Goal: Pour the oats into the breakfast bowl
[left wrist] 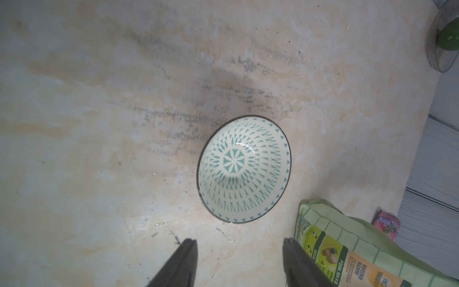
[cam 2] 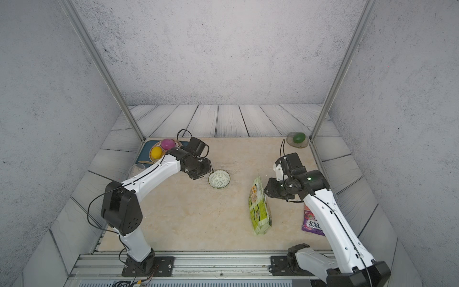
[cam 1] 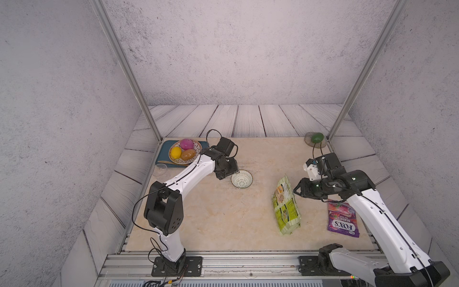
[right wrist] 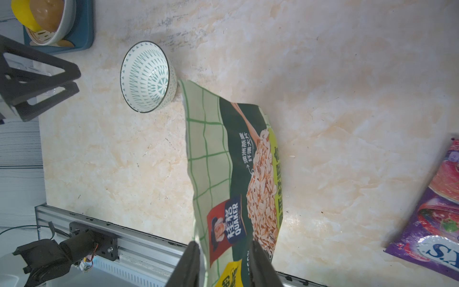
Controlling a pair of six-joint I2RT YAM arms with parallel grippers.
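Observation:
The white bowl with a green pattern [left wrist: 243, 169] stands upright near the table's middle; its inside looks empty. My left gripper hangs open just left of the bowl in the top views, nothing between its fingers. To the right of the bowl, the green Quaker oats bag [cam 1: 286, 208] stands on the table. Its top leans toward the bowl in the right wrist view. My right gripper [cam 1: 297, 190] is beside the bag's right side, part open. In the right wrist view its fingers [right wrist: 188, 263] appear on either side of the bag's lower end; contact is unclear.
A blue tray [cam 1: 164, 153] at the back left carries a plate of fruit. A clear glass [cam 1: 160, 169] stands near it. A purple Fox's packet [cam 1: 342, 222] lies right of the bag; a glass dish [cam 1: 307, 140] with a green item sits back right. The back middle is clear.

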